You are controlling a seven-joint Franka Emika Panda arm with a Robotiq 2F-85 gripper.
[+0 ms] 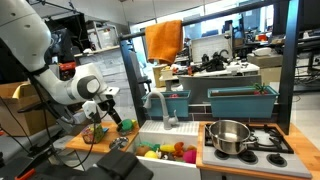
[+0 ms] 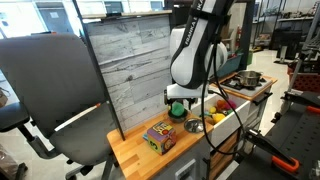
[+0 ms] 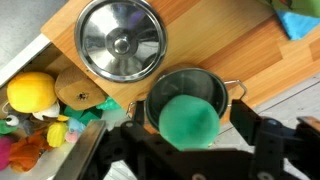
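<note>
In the wrist view a round green object [image 3: 188, 122] rests in a small dark pot [image 3: 195, 82] with wire handles. My gripper is over it, its dark fingers [image 3: 265, 142] standing apart on either side of the green object. The underside of the green object is hidden in the pot. The first exterior view shows the gripper [image 1: 113, 117] just above and left of the green object [image 1: 125, 126]. From the other side, the green object [image 2: 177, 109] also appears in the pot.
A steel lid [image 3: 120, 40] lies beside the pot. A sink basin [image 1: 165, 150] with several toy foods borders the wooden counter. A colourful box [image 2: 158, 137] stands nearby, and a steel pot [image 1: 229, 135] sits to the right near the stove.
</note>
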